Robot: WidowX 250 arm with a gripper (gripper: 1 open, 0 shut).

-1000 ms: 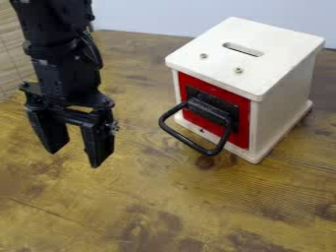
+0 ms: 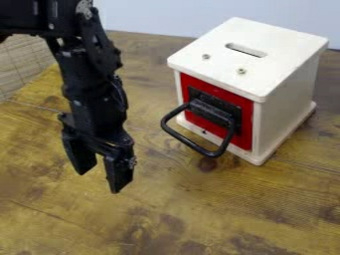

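A black robot arm reaches down on the left, ending in my gripper (image 2: pixel 98 167), whose two fingers are apart with nothing between them, above the wooden table. To its right stands a white box (image 2: pixel 289 110) with a red front panel (image 2: pixel 248 131), a slot and two small metal studs on top. A black loop handle (image 2: pixel 180 134) sticks out from the panel, to the right of the gripper and apart from it.
The wooden table (image 2: pixel 200 219) is clear in front of the box. A woven mat (image 2: pixel 24 65) lies at the back left, and a pale wall (image 2: pixel 159 15) runs behind.
My gripper has moved to the right and downward in the view, closer to the box's handle, and has turned slightly. The box and handle have not moved.
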